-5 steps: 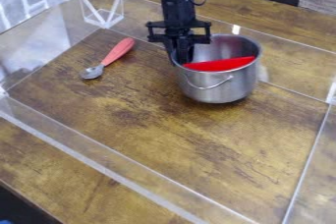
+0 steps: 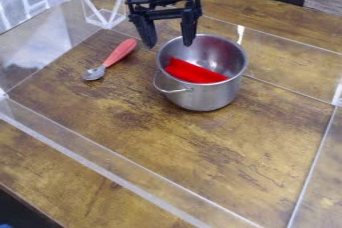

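Note:
My gripper (image 2: 170, 36) hangs at the top centre, open, its dark fingers just above the left rim of a steel pot (image 2: 201, 90) with a wire handle. A red object (image 2: 195, 72) lies inside the pot. Left of the pot, a spoon or scoop with a red handle (image 2: 120, 52) and a metal end lies on the wooden table (image 2: 134, 162).
Clear plastic walls border the work area on the left and right. The front and right of the wooden surface are clear.
The pot has moved left and toward the front and stands more upright, its red content lower inside. My gripper has come away from the pot's rim, and its fingers now show.

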